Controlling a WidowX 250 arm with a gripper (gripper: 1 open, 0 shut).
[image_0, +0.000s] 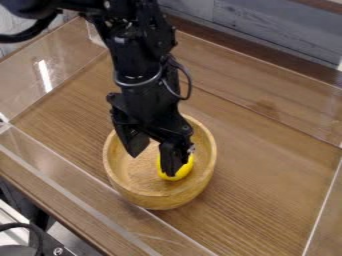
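My black gripper (152, 143) hangs down into a round light-wooden bowl (131, 182) near the middle of the view. A yellow object (177, 170) lies in the bowl, partly hidden behind the right finger. I cannot tell whether the fingers touch it or how far they are closed.
The wooden table (261, 150) is clear to the right and behind. Clear plastic walls or edges (43, 72) run along the left side. A grey wall stands at the back, and a black cable shows at the bottom left.
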